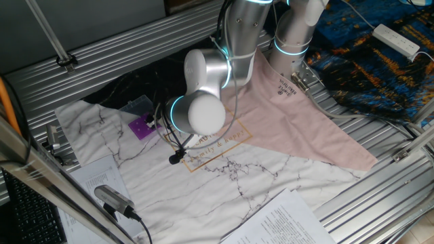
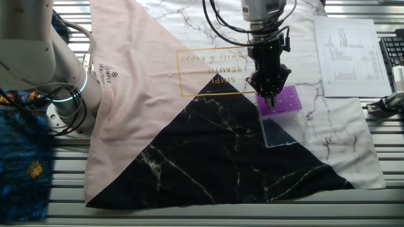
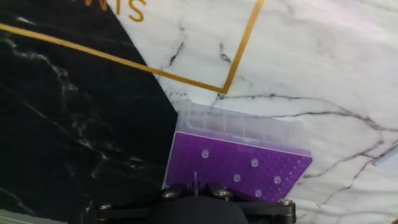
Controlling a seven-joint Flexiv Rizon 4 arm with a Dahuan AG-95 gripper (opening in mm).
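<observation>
A purple rack (image 3: pixel 230 163) with a grid of small holes holds several small clear pieces. In exterior view 2 the purple rack (image 2: pixel 284 99) lies on the cloth, its clear lid (image 2: pixel 281 131) open beside it. My gripper (image 2: pixel 271 103) points down over the rack's edge near the lid; its height above the rack is unclear. At the bottom of the wrist view, my gripper overlaps the rack's near part. Its fingertips look close together, and whether anything is between them is hard to make out. In exterior view 1 the arm partly hides the gripper beside the rack (image 1: pixel 142 127).
A marble-patterned cloth (image 2: pixel 189 157) in black, white and pink covers the table. Printed sheets (image 1: pixel 281 220) lie at its front edge, and a small camera-like device (image 1: pixel 115 201) stands at the left. The cloth around the rack is largely clear.
</observation>
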